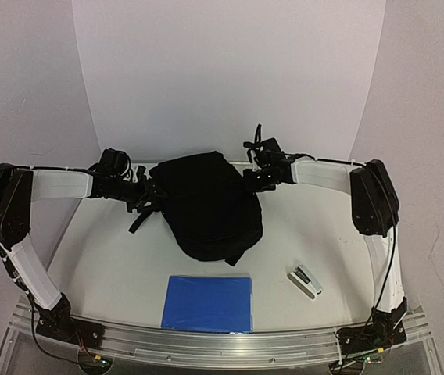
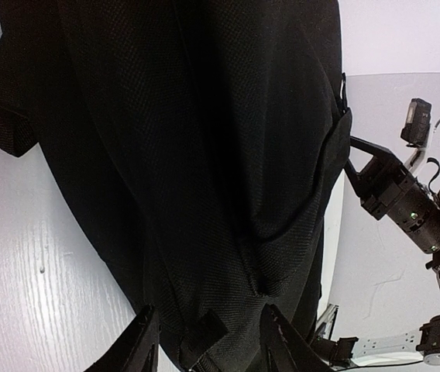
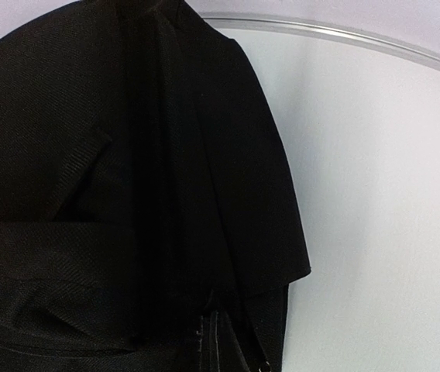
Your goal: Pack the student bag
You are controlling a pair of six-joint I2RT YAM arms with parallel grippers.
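A black bag [image 1: 210, 203] lies in the middle of the table, its strap ends sticking out at the left and the lower right. At its left edge, my left gripper [image 1: 150, 195] is open; the left wrist view shows its fingers [image 2: 139, 345] wide apart over the bag's dark fabric [image 2: 204, 155], a short strap tab visible between them. My right gripper [image 1: 252, 180] is against the bag's upper right edge. Its tips are lost in black fabric in the right wrist view, so whether it is open or shut cannot be judged. A blue folder [image 1: 206, 303] and a white-and-black stapler [image 1: 306, 281] lie in front of the bag.
Free white tabletop [image 1: 316, 226] stretches right of the bag, and more lies at the left front. A metal rail [image 1: 222, 350] runs along the front edge. Pale walls close in the back and sides.
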